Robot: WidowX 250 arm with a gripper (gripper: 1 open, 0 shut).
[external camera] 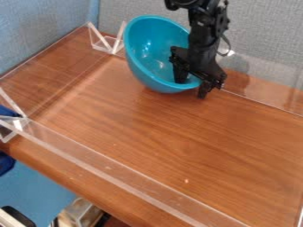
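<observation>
A teal bowl [153,53] is tipped up on its side at the back of the wooden table, its inside turned toward the viewer. The black gripper [196,75] comes down from the top of the view at the bowl's right side and is shut on it, one part over the bowl's lower right. The exact contact at the fingertips is partly hidden.
Clear plastic walls edge the wooden table [178,160], with white corner brackets [105,41] at back left and left front. Grey padded walls stand behind. The middle and front of the table are clear.
</observation>
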